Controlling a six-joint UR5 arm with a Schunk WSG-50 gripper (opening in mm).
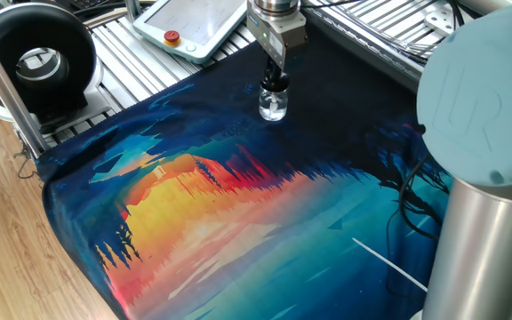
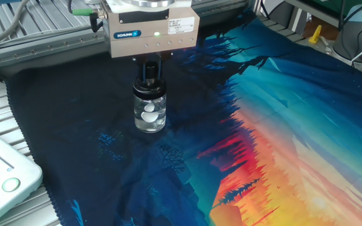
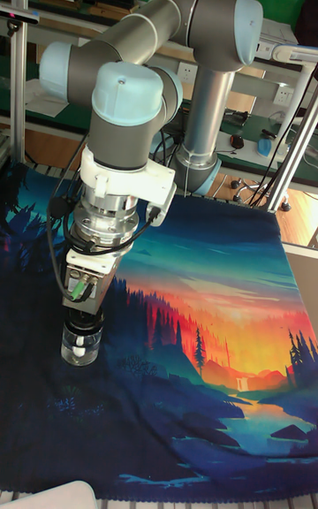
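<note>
A clear jar with a black lid and white pieces inside is upright at the dark part of the printed cloth. My gripper points straight down over it, its narrow black fingers meeting the lid. Whether they are closed on the lid or only touching it cannot be made out. From the robot's side, exterior view 1 shows the jar directly beneath the gripper body. In exterior view 3 the jar also sits below the wrist, and the fingers are mostly hidden.
The printed cloth covers the table, with wide bare room beside the jar. A teach pendant with a red button lies on the slatted table edge. A black round device stands at the corner. Loose cables hang by the arm's base.
</note>
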